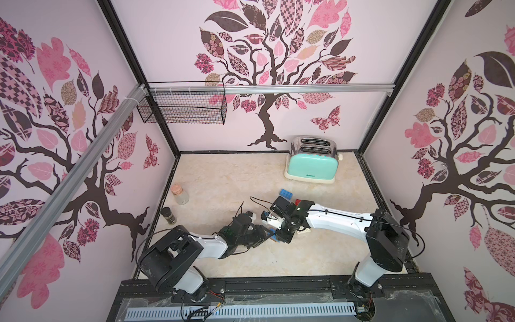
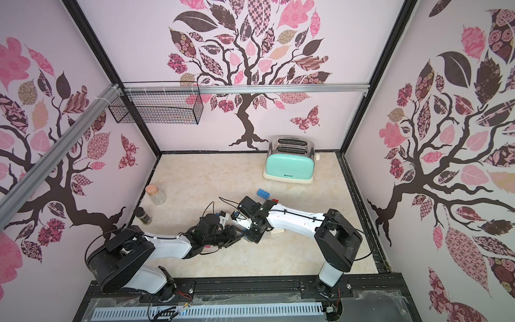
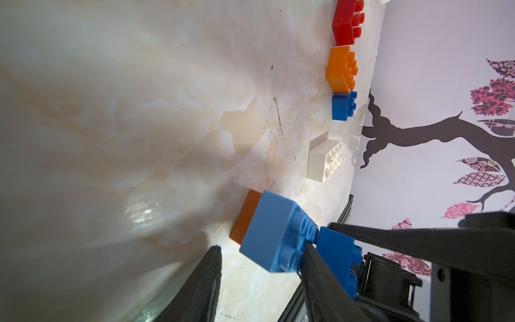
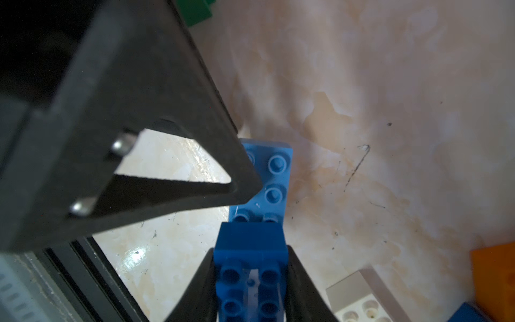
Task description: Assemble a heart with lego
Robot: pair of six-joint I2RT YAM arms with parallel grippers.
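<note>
In the left wrist view a light blue brick sits at the tips of my left gripper, which is shut on it, with an orange piece behind it. My right gripper is shut on a dark blue brick, held right against the end of the light blue one. In the right wrist view the light blue studded top extends beyond the dark brick. Whether the two are joined I cannot tell. Both grippers meet low over the front middle of the table in the top views.
Red, orange, small blue and white bricks lie on the table. A toaster stands at the back right, two jars at the left. The back left is clear.
</note>
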